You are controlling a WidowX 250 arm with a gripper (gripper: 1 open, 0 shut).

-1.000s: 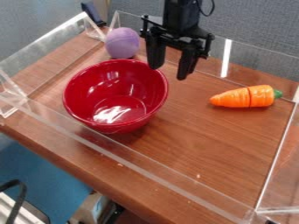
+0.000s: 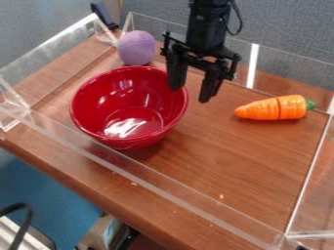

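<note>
My black gripper [image 2: 192, 81] hangs above the back right rim of a red bowl [image 2: 128, 112], its two fingers spread apart with nothing seen between them. A purple ball [image 2: 136, 46] rests behind the bowl at the back left. An orange toy carrot [image 2: 269, 107] with a green top lies on the wooden surface to the right of the gripper.
Clear plastic walls border the wooden table [image 2: 222, 176] on its sides and front. The front right part of the surface is bare. A grey panel stands at the back; a cable and some objects sit low at the front left, off the table.
The gripper has shifted slightly over the last second, its wrist and fingers turning a little. The bowl, ball and carrot are unchanged.
</note>
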